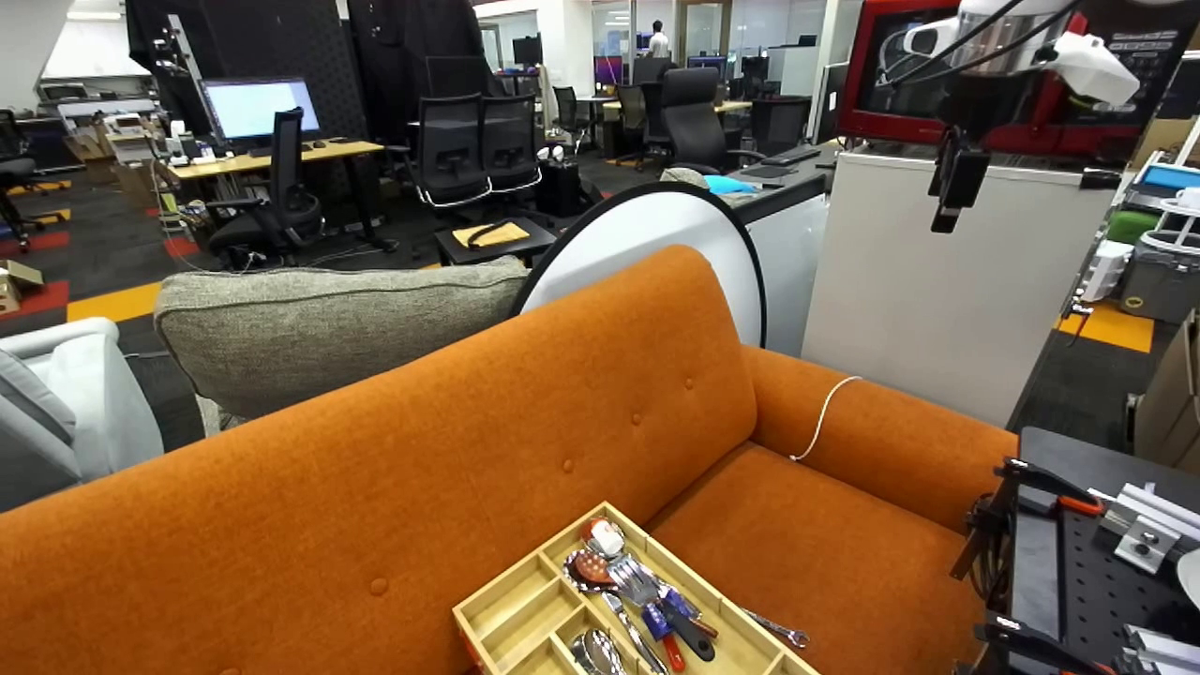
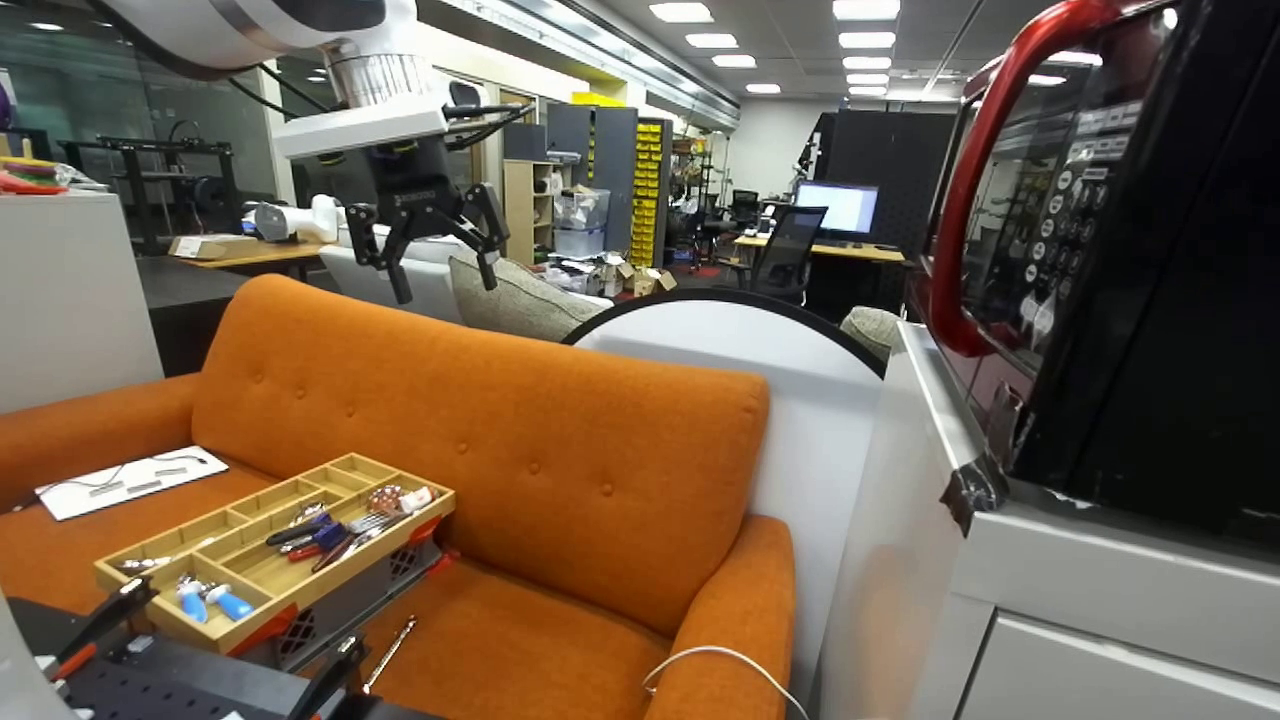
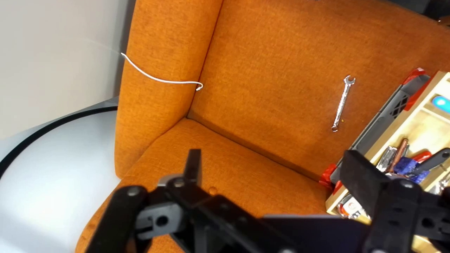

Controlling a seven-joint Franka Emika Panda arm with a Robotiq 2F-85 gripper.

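Observation:
My gripper (image 2: 446, 292) hangs open in the air above the orange couch, nothing between its fingers. In the wrist view its two dark fingers stand wide apart, one before the couch back, the other before the tray. A silver wrench (image 3: 342, 103) lies on the seat, well below the gripper. A white cable (image 3: 162, 80) drapes over the couch arm, its tip reaching the seat's edge. The wooden utensil tray (image 1: 512, 568) holds several utensils in its compartments, among them a slotted spatula (image 1: 633, 580) with a black handle. Blue-handled utensils (image 2: 228, 601) lie in the tray's near compartment.
A red microwave (image 1: 922, 67) tops the light cabinet (image 1: 922, 281) beside the couch arm. A dark cart (image 1: 1041, 585) with clamps stands in front of the couch. A white board (image 2: 132, 482) lies on the seat's far end. The seat around the wrench is largely clear.

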